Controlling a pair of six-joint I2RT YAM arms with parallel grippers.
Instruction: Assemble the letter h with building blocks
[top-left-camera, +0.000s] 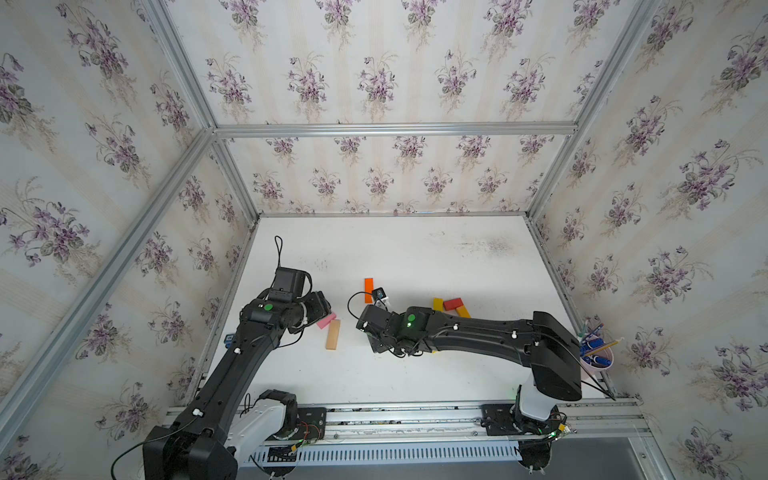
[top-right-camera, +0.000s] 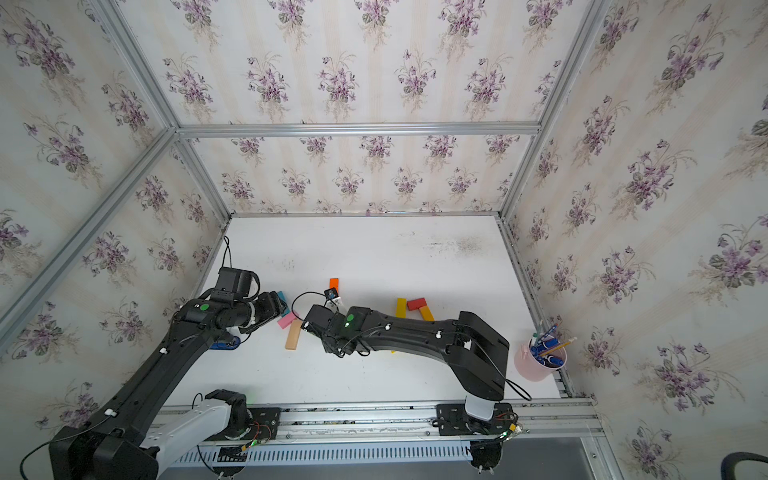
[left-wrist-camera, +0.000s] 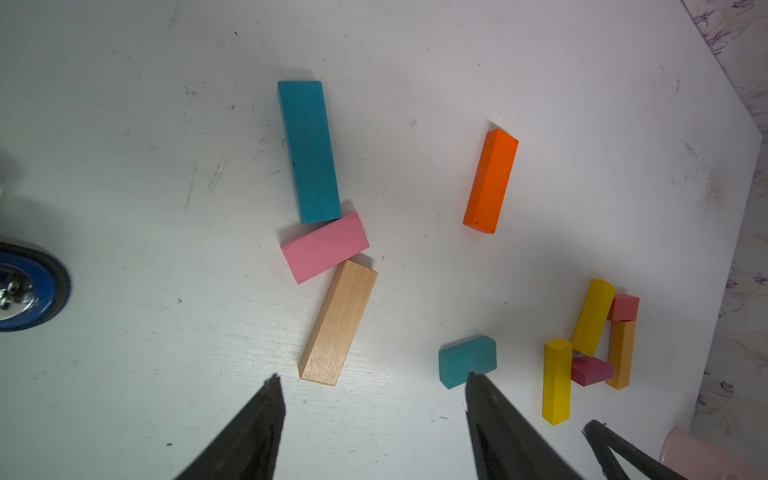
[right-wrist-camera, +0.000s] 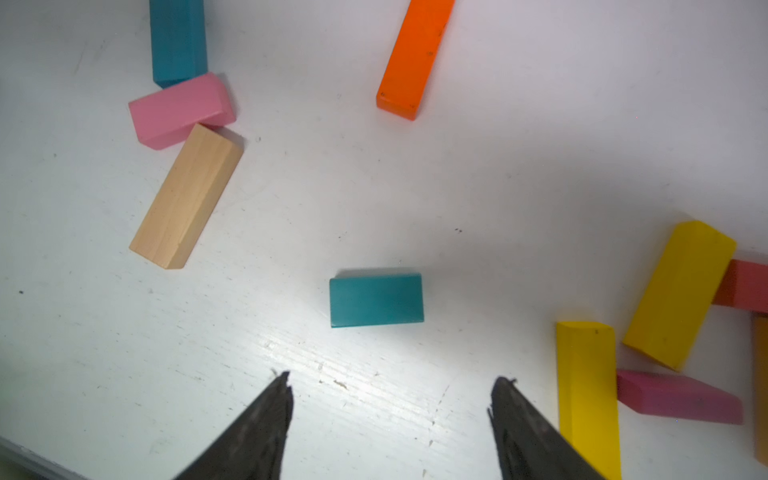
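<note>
Both grippers are open and empty above the white table. In its wrist view, my left gripper hangs over bare table near the wooden block (left-wrist-camera: 338, 323); a pink block (left-wrist-camera: 325, 247) links that block's upper end to a long teal block (left-wrist-camera: 309, 151). The short teal block (right-wrist-camera: 376, 301) lies alone, ahead of the fingertips of my right gripper in the right wrist view. An orange block (left-wrist-camera: 491, 181) lies apart farther back. At the right are a slanted yellow block (right-wrist-camera: 680, 292), a straight yellow block (right-wrist-camera: 588, 392) and a magenta block (right-wrist-camera: 680, 397) between them.
A red block (top-left-camera: 453, 304) and an amber block (left-wrist-camera: 621, 353) adjoin the yellow ones. A pink cup of pens (top-right-camera: 540, 360) stands at the right edge. A blue round object (left-wrist-camera: 30, 286) lies far left. The table's back is clear.
</note>
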